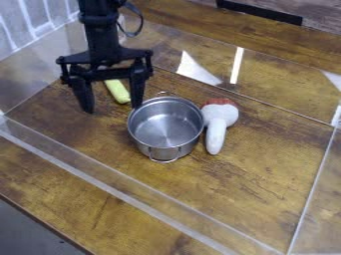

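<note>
My black gripper hangs over the left back of the wooden table, open, its fingers pointing down beside a yellow-green elongated object. A steel pot with small handles stands empty at the centre, just right of and in front of the gripper. To its right lies a white object with a round, red-marked top and a long stem; I cannot tell what it is.
Clear plastic walls border the wooden work area. The front and right parts of the table inside them are free.
</note>
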